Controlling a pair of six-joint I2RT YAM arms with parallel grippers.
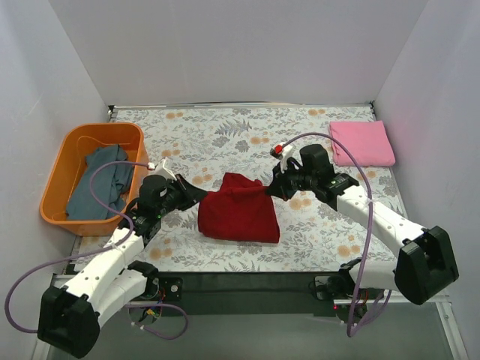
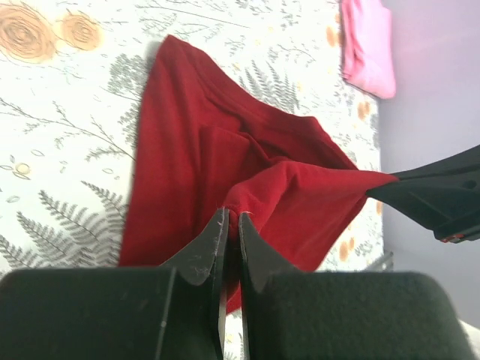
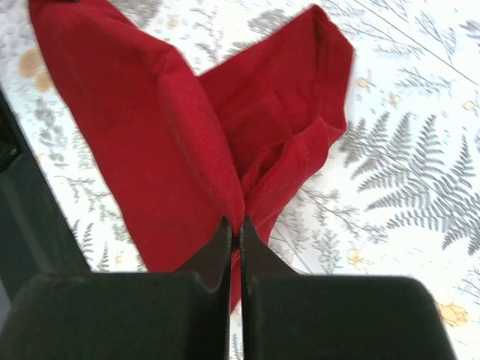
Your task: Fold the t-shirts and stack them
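Note:
A dark red t-shirt (image 1: 238,217) hangs stretched between my two grippers over the front middle of the table, its lower part spread on the cloth. My left gripper (image 1: 204,193) is shut on one corner of it; in the left wrist view the red fabric (image 2: 259,196) runs into the fingertips. At the other corner my right gripper (image 1: 271,192) is shut on the shirt too, with the red cloth (image 3: 202,142) bunched at its tips in the right wrist view. A folded pink shirt (image 1: 361,143) lies flat at the back right.
An orange bin (image 1: 56,172) at the left holds a crumpled blue-grey cloth (image 1: 101,184). The patterned table (image 1: 202,127) is bare at the back middle. White walls close in both sides and the back.

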